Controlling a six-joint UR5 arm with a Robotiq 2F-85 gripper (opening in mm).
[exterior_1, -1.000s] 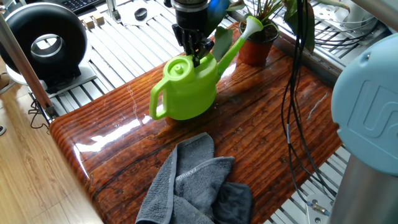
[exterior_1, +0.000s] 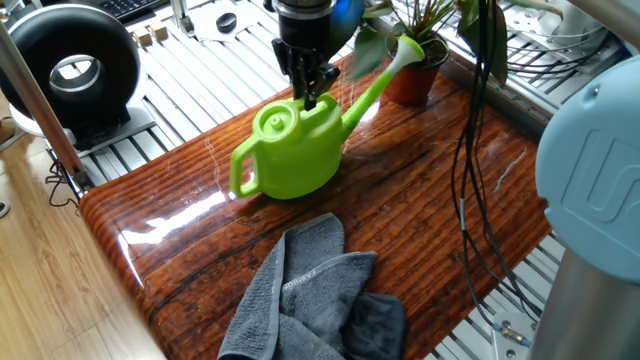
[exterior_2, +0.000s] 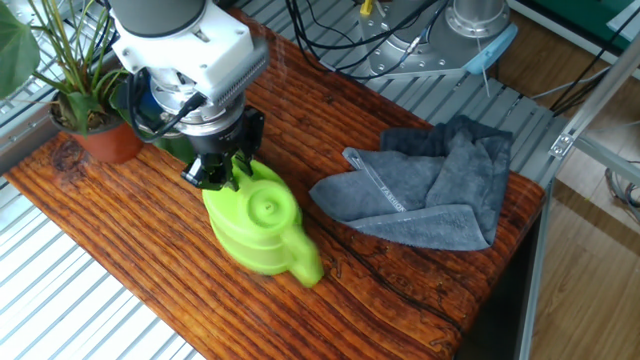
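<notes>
A bright green watering can (exterior_1: 300, 155) is at the far side of the wooden table, spout pointing toward the potted plant and handle toward the left. In the second exterior view, the watering can (exterior_2: 250, 225) shows its round lid, with the handle toward the lower right. My gripper (exterior_1: 309, 106) points down at the can's top, between lid and spout, shut on the upper edge there. From the other side, the gripper (exterior_2: 234, 178) covers part of that edge, so the exact contact is hidden. Whether the can's base touches the wood is hard to tell.
A grey towel (exterior_1: 310, 290) lies crumpled on the near part of the table (exterior_1: 440, 180). The potted plant (exterior_1: 412, 80) stands close behind the spout. Black cables (exterior_1: 468, 180) hang across the right side. Bare wood lies between can and towel.
The watering can has shifted slightly left and down in the first exterior view, its spout tip and base lower. My gripper has moved a little down with it. The towel has not moved.
</notes>
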